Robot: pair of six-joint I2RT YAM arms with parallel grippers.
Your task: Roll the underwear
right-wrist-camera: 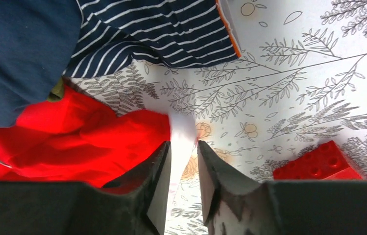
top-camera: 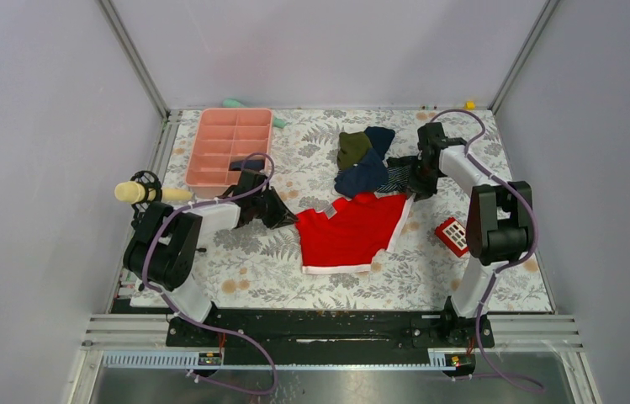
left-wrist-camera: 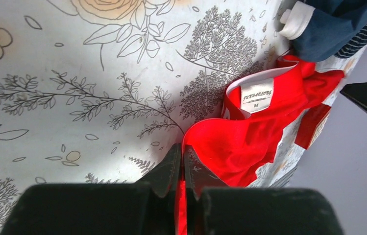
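Observation:
Red underwear with white trim lies spread across the middle of the table, its labelled waistband at the back. My left gripper is shut on its left edge, the red cloth pinched between the fingertips. At the white-trimmed right corner, my right gripper has its fingertips a little apart, with the white cloth between or just under them; whether it grips that cloth I cannot tell.
Folded dark, striped and olive garments lie just behind the underwear. A pink compartment bin stands at back left, a red block at right. The front table strip is clear.

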